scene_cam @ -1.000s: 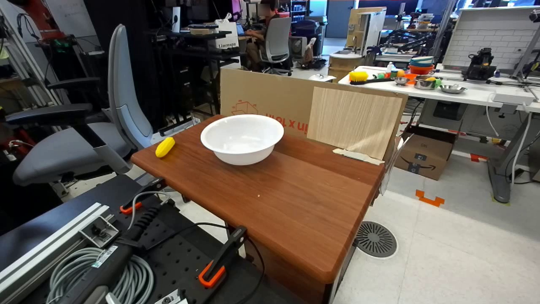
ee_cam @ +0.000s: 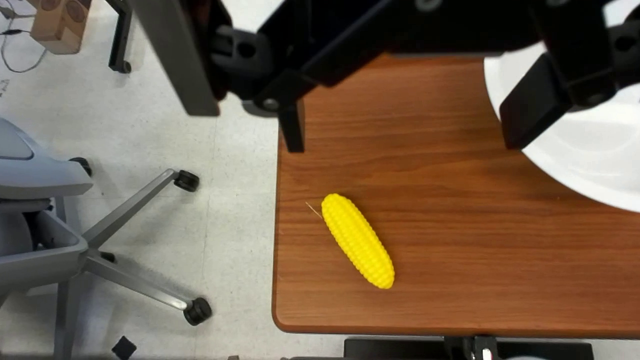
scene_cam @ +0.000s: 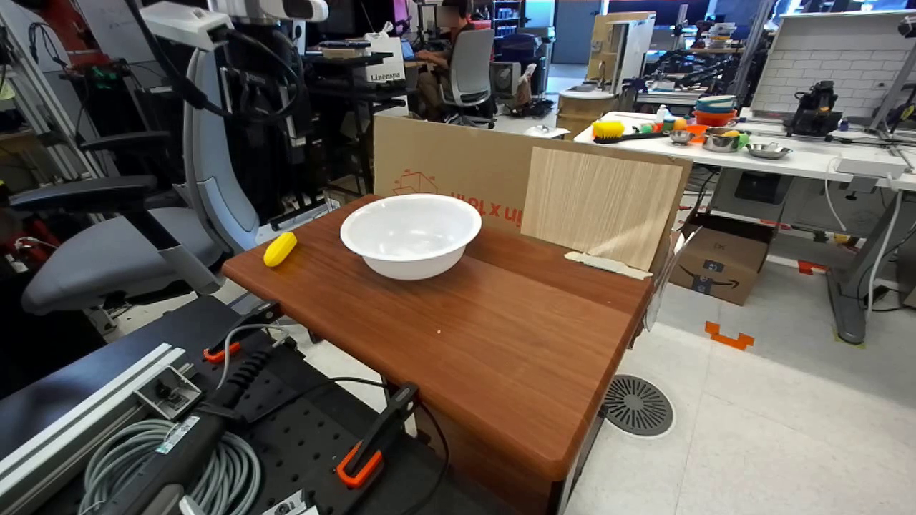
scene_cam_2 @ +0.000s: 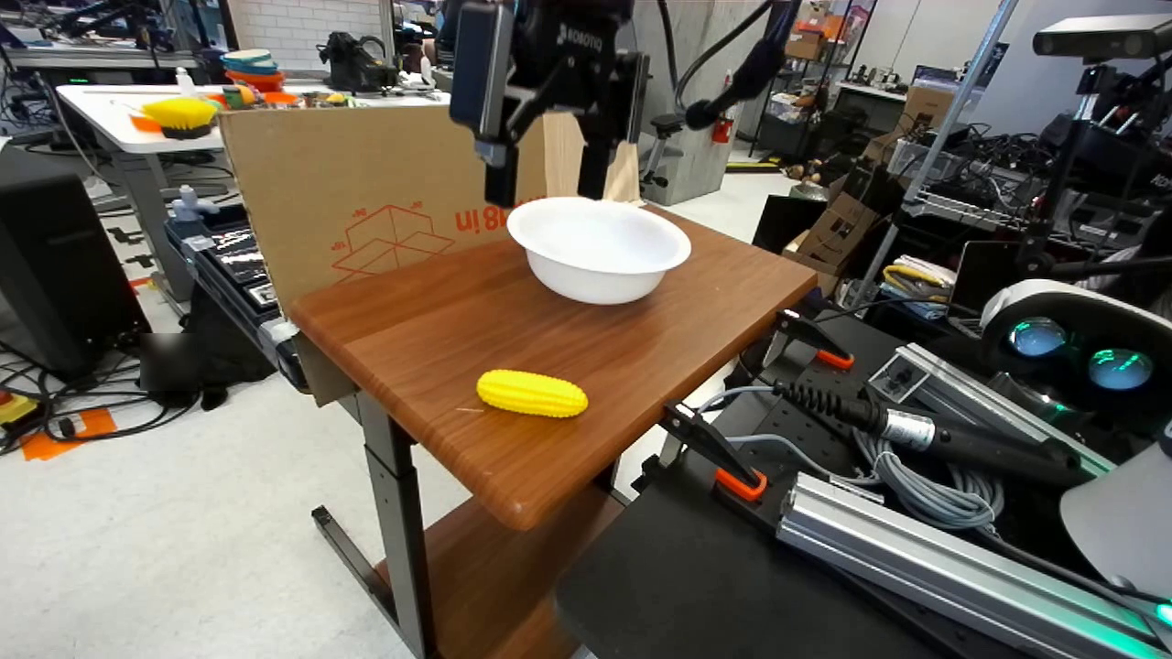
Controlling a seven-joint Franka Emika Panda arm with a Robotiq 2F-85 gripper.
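Observation:
A yellow toy corn cob (scene_cam_2: 533, 394) lies on the brown wooden table (scene_cam_2: 439, 318) near one corner. It shows whole in the wrist view as a slanted cob (ee_cam: 358, 241). A white bowl (scene_cam: 410, 239) stands upright on the same table; its inside (scene_cam: 412, 219) looks empty. My gripper (scene_cam_2: 547, 181) is held in the air above table height, fingers spread wide. From the wrist, the open gripper has nothing between its fingertips. The corn is apart from it, below the fingers in that picture, while the bowl's rim (ee_cam: 543, 162) shows behind the right finger.
A cardboard panel (scene_cam: 464, 159) stands along one table edge. Black clamps with orange pads (scene_cam: 378, 438) grip the edge facing the black bench. A grey office chair (scene_cam: 210, 172) is close to the corn's end. Much of the tabletop (scene_cam: 481, 352) is bare.
The corn and bowl have stayed in place.

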